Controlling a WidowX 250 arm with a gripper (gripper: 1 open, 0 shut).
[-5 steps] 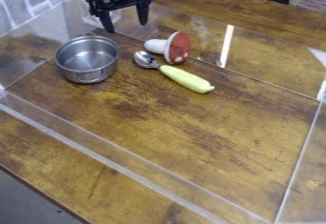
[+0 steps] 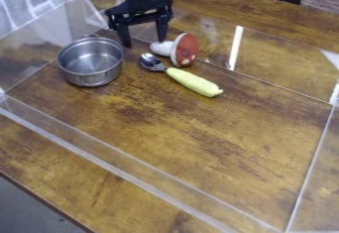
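My black gripper [image 2: 141,30] hangs at the top of the view behind the steel pot [image 2: 89,61], its fingers open and pointing down, just up and left of a white object with a red face [image 2: 179,49]. A metal spoon [image 2: 153,62] lies right of the pot, its pale green corn-like handle running diagonally. Nothing shows between the fingers.
Clear plastic walls surround the wooden table [image 2: 169,158]. The front and right of the table are bare. A dark strip runs along the top right edge.
My gripper has moved lower and to the right, closer to the pot and the white-and-red object. The objects on the table stay in place.
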